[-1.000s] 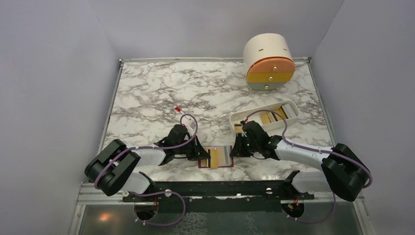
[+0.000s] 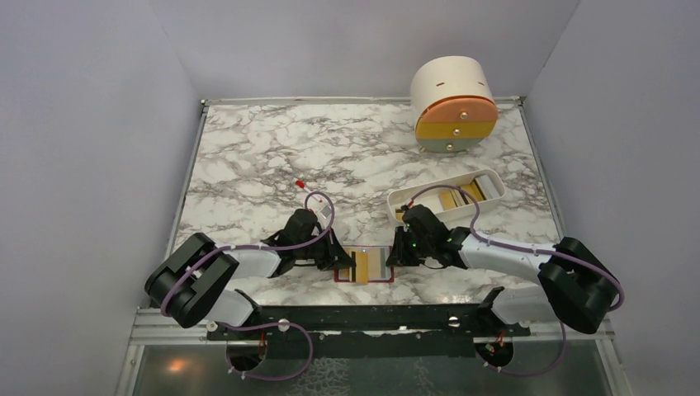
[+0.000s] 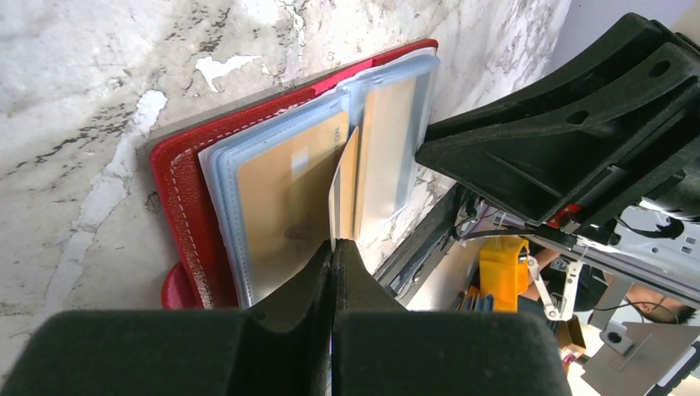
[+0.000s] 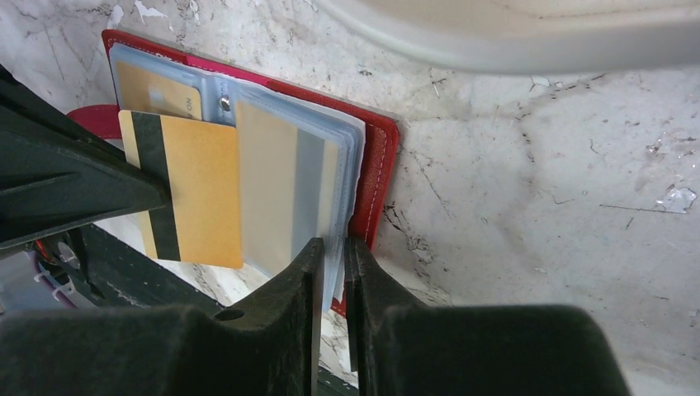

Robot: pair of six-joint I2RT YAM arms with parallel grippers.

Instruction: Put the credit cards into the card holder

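An open red card holder (image 2: 337, 276) lies flat on the table between both grippers, its clear sleeves (image 4: 297, 115) spread out. A gold card with a black stripe (image 4: 202, 194) lies across the middle. In the left wrist view, this card (image 3: 347, 177) appears almost edge-on, running down to the tips of my left gripper, which is shut on its edge. My right gripper is part open at the holder's right side. The free edges of the sleeves come between its fingers, with red cover beside them.
A white tray (image 2: 498, 183) with several cards stands behind the right arm. At the back right is a white cabinet (image 2: 450, 81) with coloured drawers. A red-tipped object (image 2: 300, 184) lies behind the left arm. The back left of the table is otherwise clear.
My right gripper shifted slightly left. The left arm and the striped card look unmoved.
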